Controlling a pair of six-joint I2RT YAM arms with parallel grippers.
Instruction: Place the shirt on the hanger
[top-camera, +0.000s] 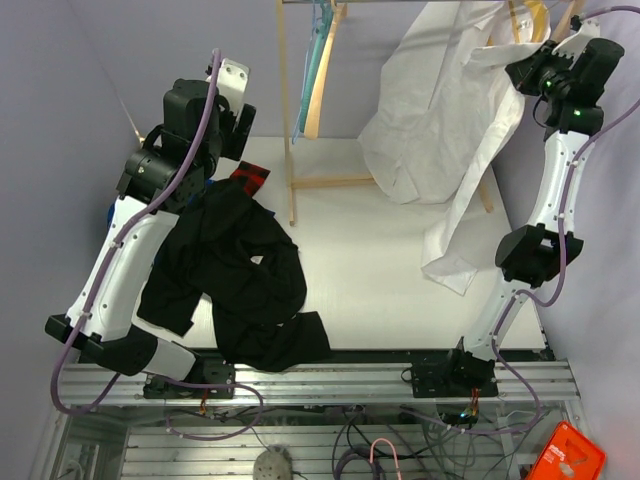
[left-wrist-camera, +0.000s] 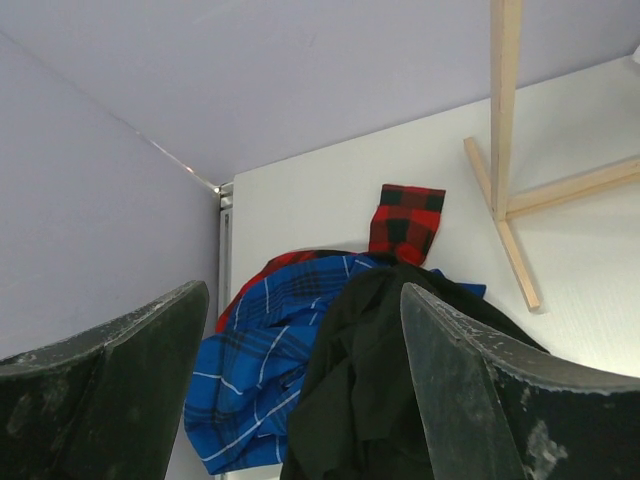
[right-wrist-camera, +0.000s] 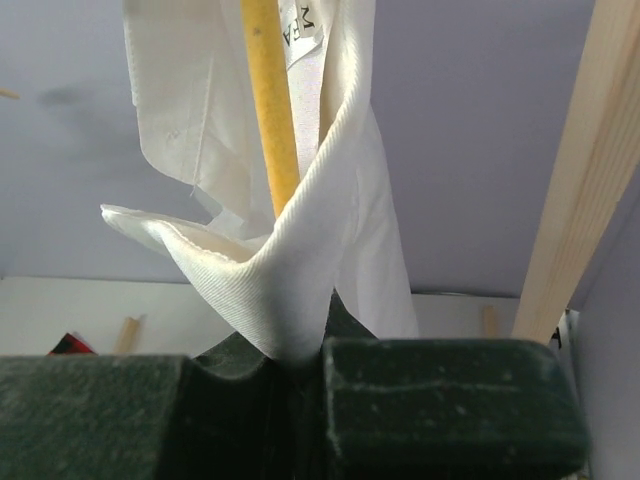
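Observation:
A white shirt (top-camera: 425, 120) hangs from the rack at the upper right, one long strip of it trailing down to the table. My right gripper (top-camera: 522, 76) is shut on the shirt's edge; up close, the white fabric (right-wrist-camera: 300, 290) runs down between its fingers. A yellow hanger (right-wrist-camera: 268, 100) passes down behind the fold of cloth, and its lower end is hidden by the fabric. At the upper left, my left gripper stands open, empty, above the dark clothes.
The wooden rack (top-camera: 285, 100) carries a teal hanger (top-camera: 316, 70) and a light wooden hanger (top-camera: 325, 75). Black clothing (top-camera: 235, 260) and a blue plaid garment (left-wrist-camera: 260, 350) lie at the left. The middle of the table (top-camera: 350, 280) is bare.

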